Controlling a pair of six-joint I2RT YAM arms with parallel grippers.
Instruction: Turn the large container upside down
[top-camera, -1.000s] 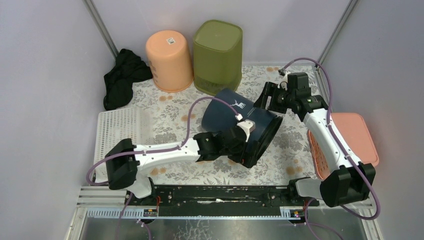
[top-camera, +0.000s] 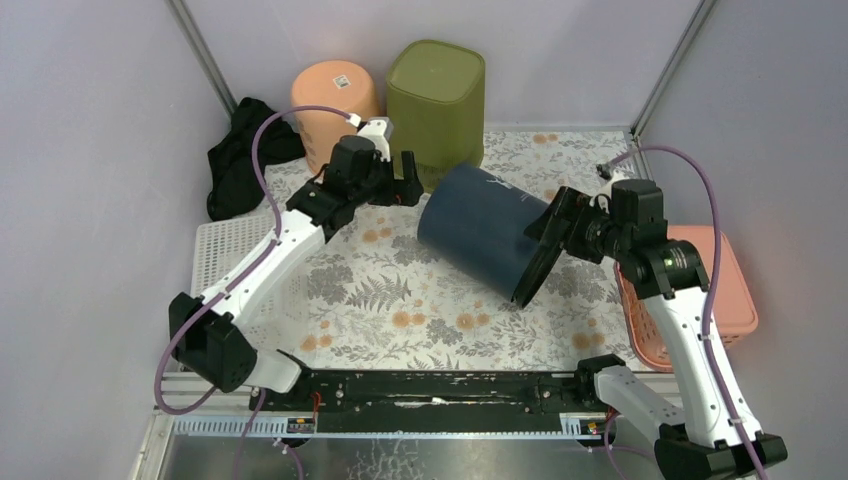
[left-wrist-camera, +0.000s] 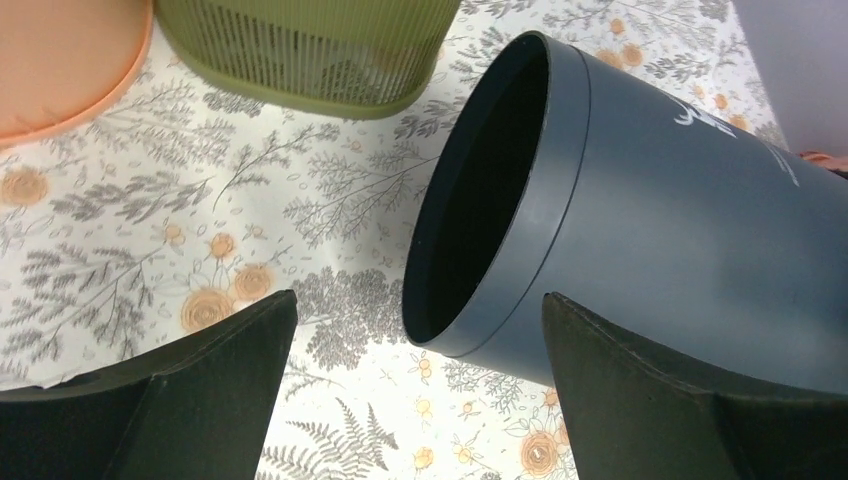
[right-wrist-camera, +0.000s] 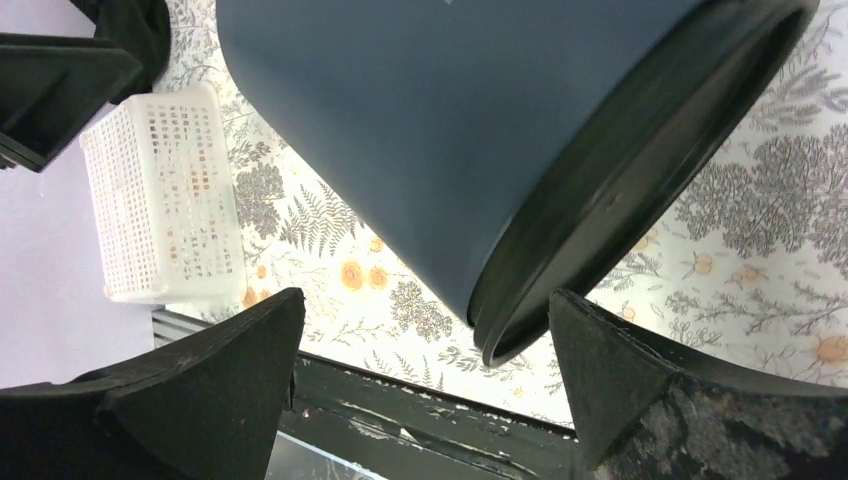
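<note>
The dark blue container (top-camera: 475, 228) lies on its side in the middle of the floral mat. In the left wrist view its open mouth shows at the end of the container (left-wrist-camera: 640, 210) near my left gripper. A dark recessed rim marks the other end of the container (right-wrist-camera: 430, 130) in the right wrist view. My left gripper (top-camera: 406, 190) hangs open above and left of the container's left end, empty. My right gripper (top-camera: 556, 222) is open over the dark-rimmed end; whether it touches the container I cannot tell.
Behind stand an orange bin (top-camera: 318, 140) and a green bin (top-camera: 437, 100), the green one close to the container. A white basket (top-camera: 235, 265) and black cloth (top-camera: 247, 160) are at left, an orange basket (top-camera: 715, 280) at right. The front of the mat is clear.
My left gripper has moved from the container's front right side back to its left end. My right gripper has come forward and right, over the dark-rimmed end. The container's white figure has rolled backward.
</note>
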